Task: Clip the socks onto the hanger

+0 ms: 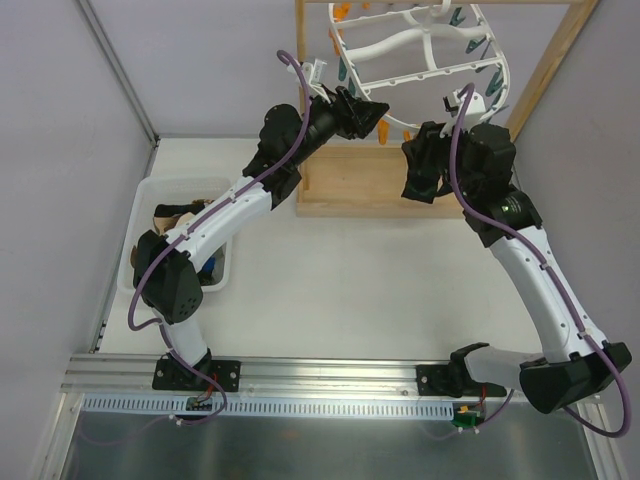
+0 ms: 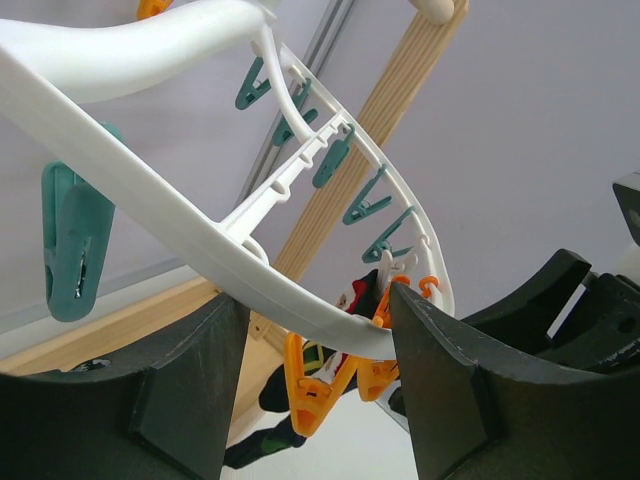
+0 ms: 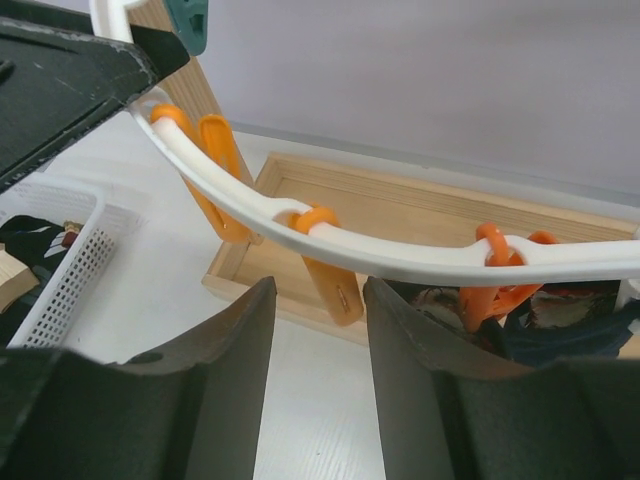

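Observation:
The white clip hanger [image 1: 430,70] hangs at the top, with teal and orange clips. My left gripper [image 1: 365,115] is shut on the hanger's white rim [image 2: 280,295], its fingers either side of it. My right gripper stands open just below the rim, with an orange clip [image 3: 335,285] between or just beyond its fingertips; contact is unclear. Dark socks [image 3: 560,330] hang by orange clips [image 3: 480,290] at the right of the right wrist view, partly hidden by its fingers; in the left wrist view they hang behind the front clips.
A white basket [image 1: 150,200] holding dark items stands at the left. A wooden frame [image 1: 545,65] surrounds the hanger. The middle of the white table [image 1: 330,290] is clear.

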